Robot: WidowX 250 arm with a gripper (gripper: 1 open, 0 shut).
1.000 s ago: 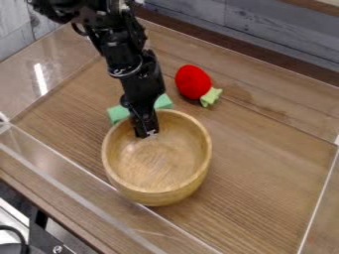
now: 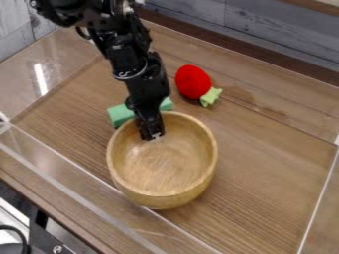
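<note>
My black gripper (image 2: pixel 149 127) reaches down from the top left to the back rim of a wooden bowl (image 2: pixel 162 169), shut on that rim. The bowl stands upright and empty near the front middle of the table. Behind it, partly hidden by the gripper, lies a green object (image 2: pixel 122 113).
A red plush object (image 2: pixel 192 80) with a pale green top (image 2: pixel 211 96) lies behind the bowl to the right. The right side of the wooden table (image 2: pixel 272 169) is clear. A grey wall runs along the back; a metal frame and cable are at the front left.
My gripper and the bowl have shifted slightly to the right and toward the front. The red object has stayed in place.
</note>
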